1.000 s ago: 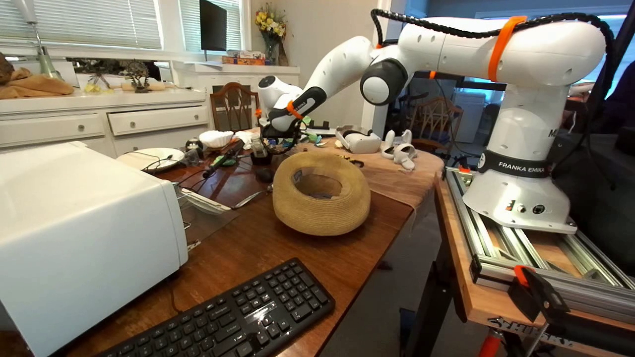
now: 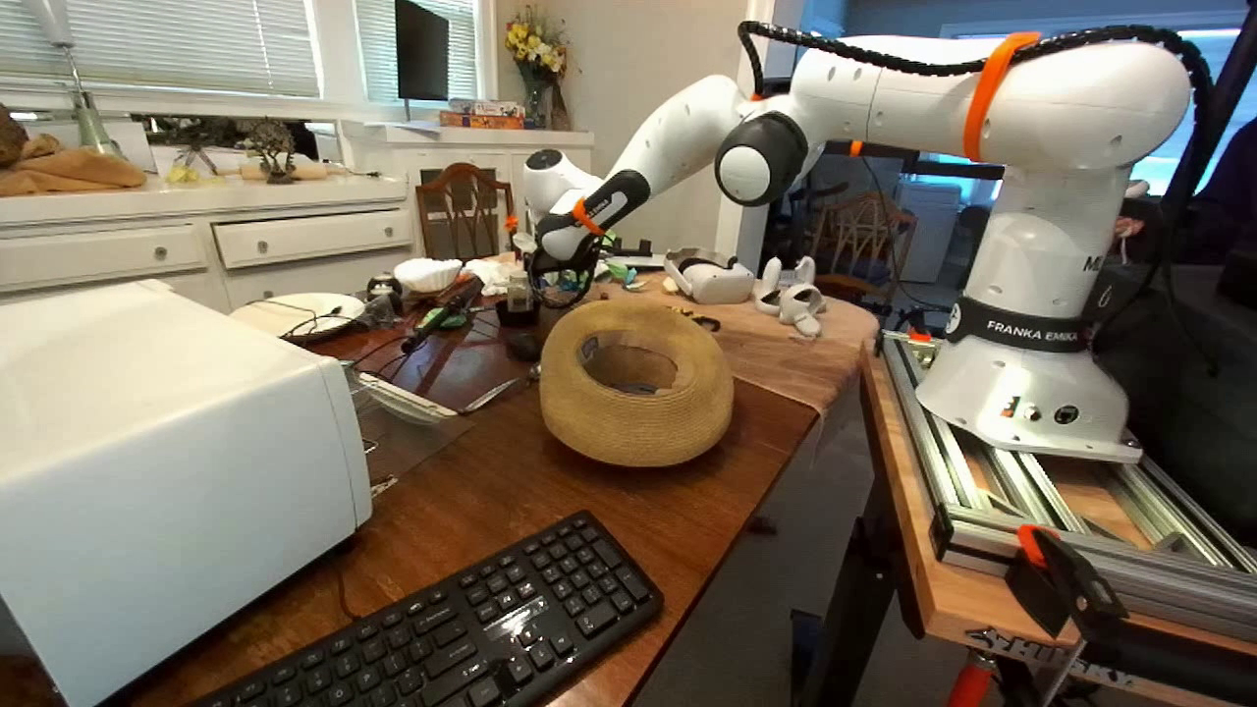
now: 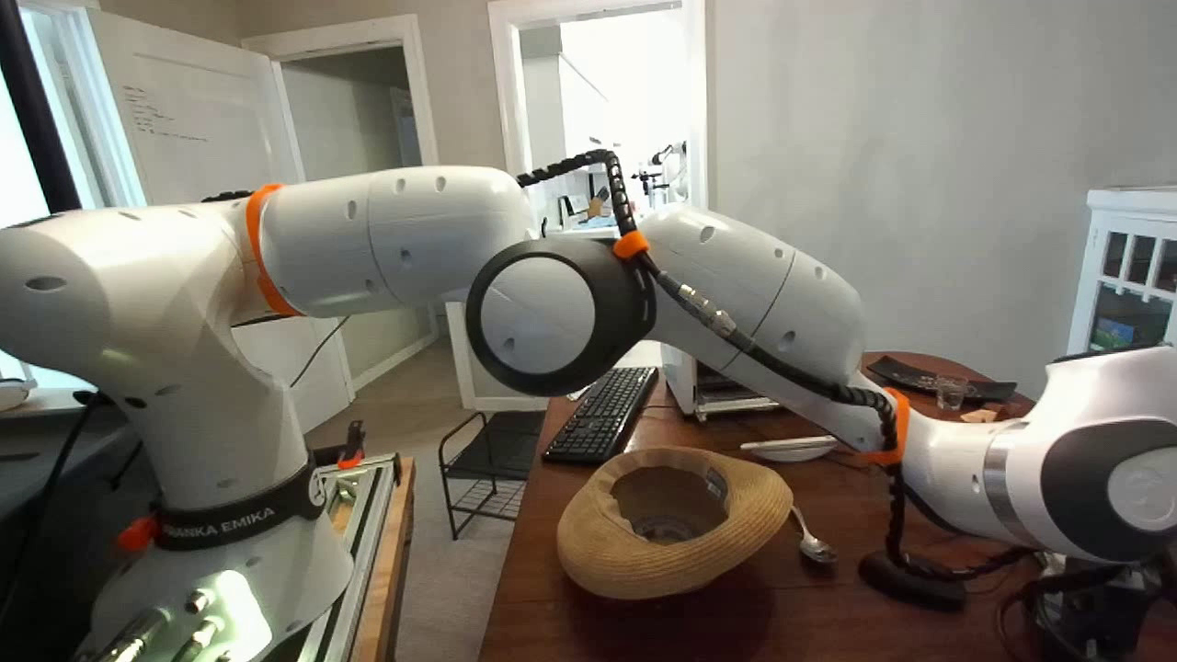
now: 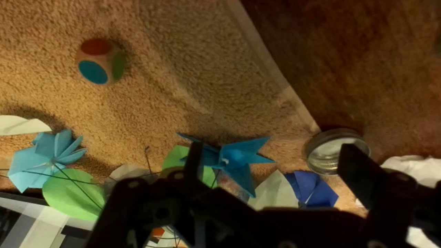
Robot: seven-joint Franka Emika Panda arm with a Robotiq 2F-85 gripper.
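My gripper is open in the wrist view, its dark fingers wide apart. Below it, between the fingers as seen from here, lies a blue folded-paper star (image 4: 237, 156); no contact with the pads shows. A glass jar with a metal rim (image 4: 337, 151) appears partly behind the right finger. Farther off on the tan cloth sits a wooden cube with coloured dots (image 4: 101, 62). The straw hat (image 2: 642, 395) rests crown down on the table, well clear of the gripper. In exterior view 2 the hand is mostly hidden at the lower right edge.
More folded paper, including a light blue flower (image 4: 45, 157) and a dark blue piece (image 4: 312, 189), lies around the star. A white headset (image 2: 710, 278) stands on the cloth. Nearer the front are a keyboard (image 2: 507, 625), a white oven-like box (image 2: 177, 471) and a spoon (image 3: 814, 542).
In exterior view 1 the wrist and hand have shifted slightly to the right. The hat and the other table items have not moved.
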